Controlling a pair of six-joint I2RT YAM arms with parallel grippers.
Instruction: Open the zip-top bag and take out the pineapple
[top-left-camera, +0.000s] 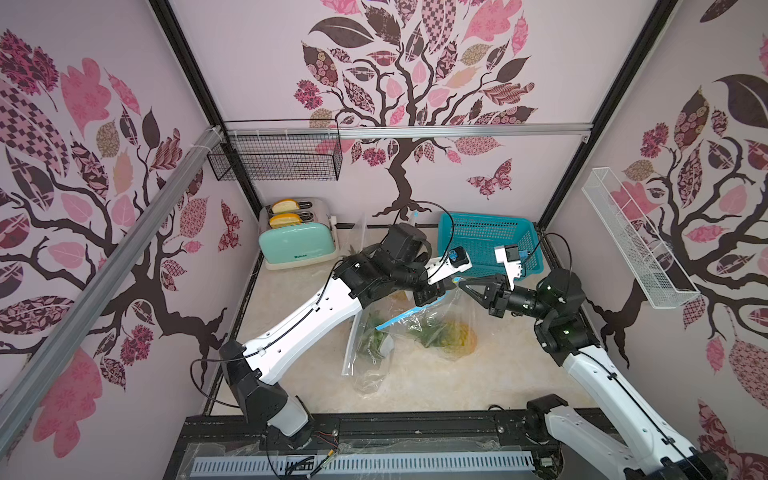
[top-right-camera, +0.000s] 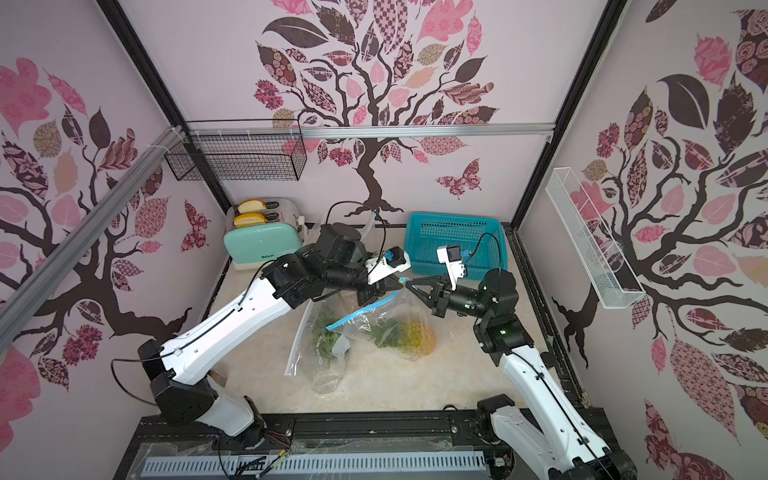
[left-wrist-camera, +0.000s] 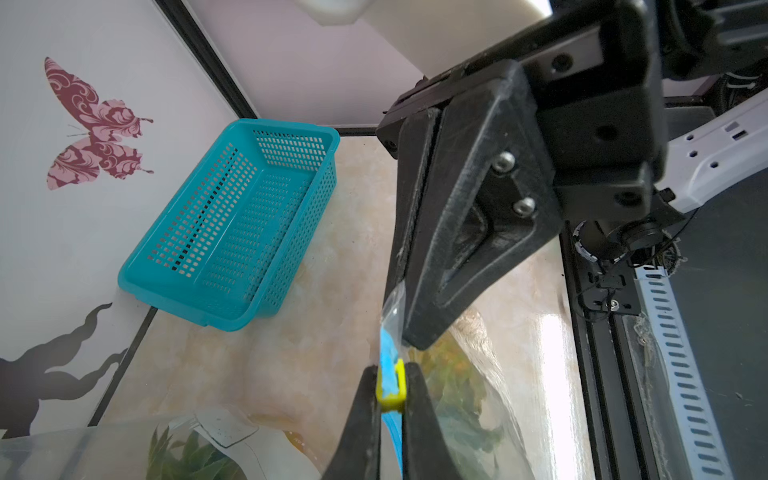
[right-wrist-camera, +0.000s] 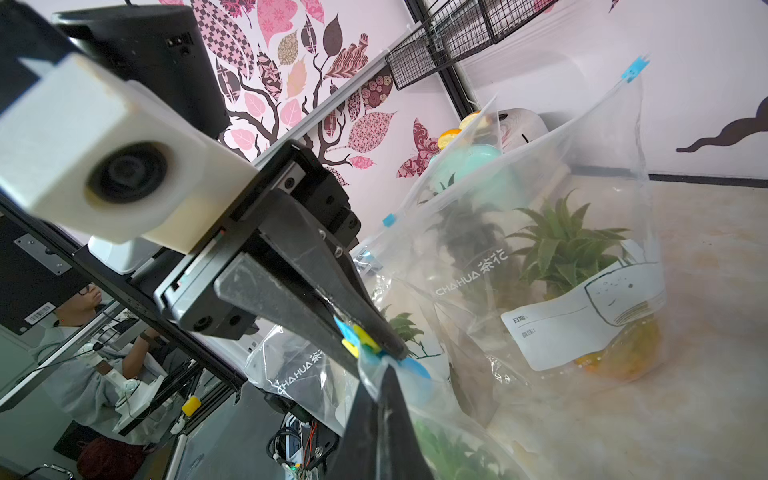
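Note:
A clear zip bag with a blue zip strip (top-left-camera: 408, 313) rests on the table, its zip end held up, a yellow-green pineapple (top-left-camera: 460, 338) inside it. My left gripper is shut on the bag's yellow zip slider (left-wrist-camera: 393, 385), close to one end of the strip. Just beyond it, my right gripper is shut on the thin plastic corner (right-wrist-camera: 373, 374) at that same end. Both sets of fingertips nearly meet. Green leaves (right-wrist-camera: 456, 449) of the pineapple show through the film below. Whether the zip has parted anywhere cannot be seen.
Other clear bags with pineapples stand to the left, one with a white label (right-wrist-camera: 592, 312). An empty teal basket (top-left-camera: 489, 240) sits at the back right, and a mint toaster (top-left-camera: 300, 243) at the back left. The tabletop's front right (top-left-camera: 512, 368) is clear.

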